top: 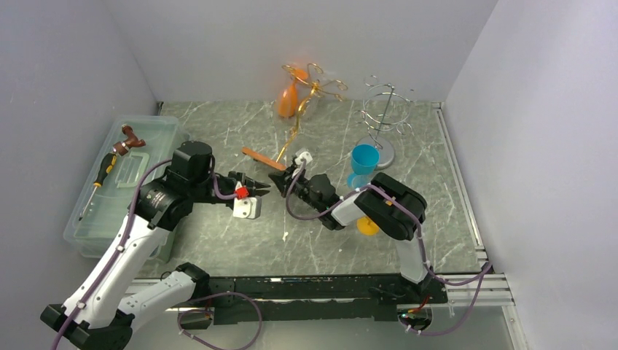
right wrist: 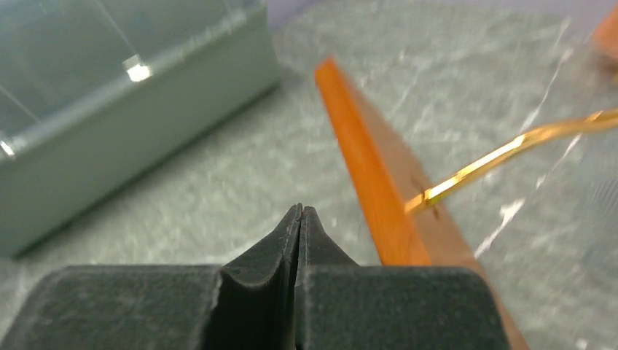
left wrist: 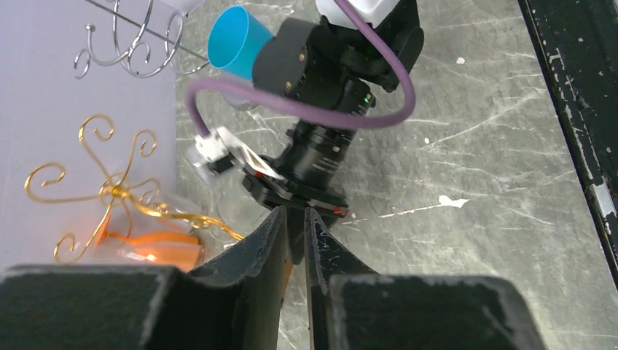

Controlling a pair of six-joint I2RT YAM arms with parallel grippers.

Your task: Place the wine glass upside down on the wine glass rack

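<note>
The gold wine glass rack is tipped back toward the rear wall. Its wooden base stands on edge, near front edge lifted. Beside its hooks lies an orange wine glass, also seen as an orange glass among faint clear glasses in the left wrist view. My right gripper is shut with nothing between its fingers, close to the raised base. Facing it from the left, my left gripper is slightly open and empty. Where the clear glasses rest is hard to tell.
A silver rack stands upright at the back right, with a blue goblet before it. A yellow goblet is partly under my right arm. The left side holds a lidded bin. Front middle table is clear.
</note>
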